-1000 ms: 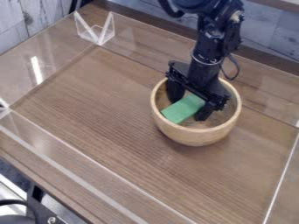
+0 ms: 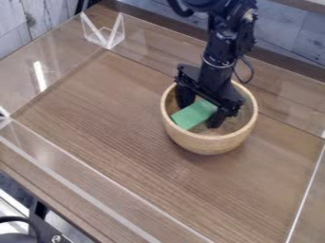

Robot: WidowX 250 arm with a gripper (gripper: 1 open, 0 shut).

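A light wooden bowl [image 2: 206,142] sits on the table at the right of centre. Inside it lies a green block [image 2: 193,115]. The black gripper [image 2: 207,102] reaches down into the bowl over the block from the back. Its fingertips are dark and partly hidden, so whether they hold the block cannot be told.
The wooden table [image 2: 89,123] is mostly clear to the left and front. A clear V-shaped plastic object [image 2: 105,33] stands at the back left corner. A wall runs along the back.
The gripper has moved slightly left, with the bowl and green block shifting a little the same way.
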